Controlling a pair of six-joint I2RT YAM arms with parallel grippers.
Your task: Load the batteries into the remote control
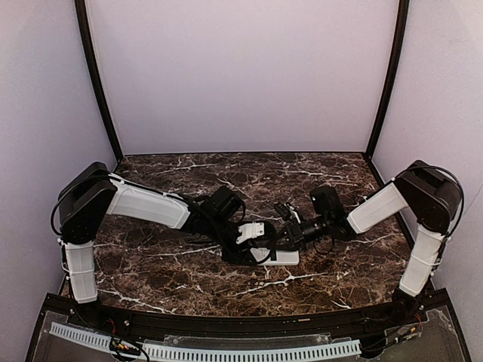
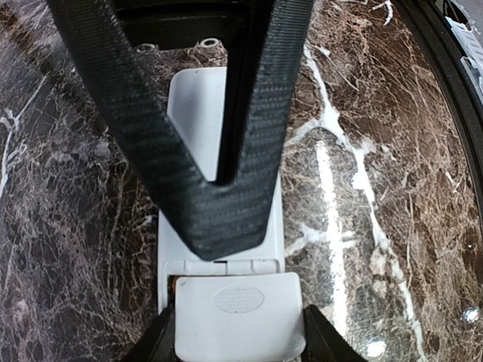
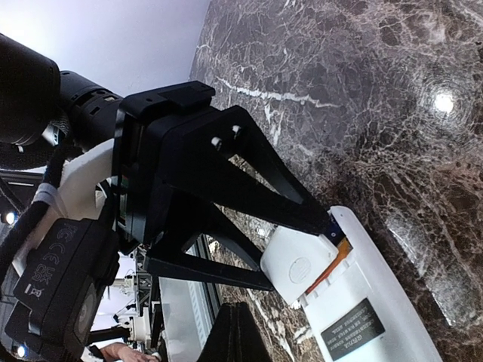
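The white remote (image 1: pixel 283 257) lies on the marble table, back up, with orange showing in its battery bay (image 3: pixel 339 255). The white battery cover (image 2: pixel 238 317) sits over that bay, slightly askew, between the fingertips of my left gripper, one at each side. Whether they press on it is not clear. My right gripper is shut, nothing visible between its fingers; it hangs over the remote's other end, its dark fingers crossing the top of the left wrist view.
The marble table (image 1: pixel 241 173) is clear around the two arms and the remote, with walls at the back and sides and a dark rail (image 1: pixel 241 322) along the front edge.
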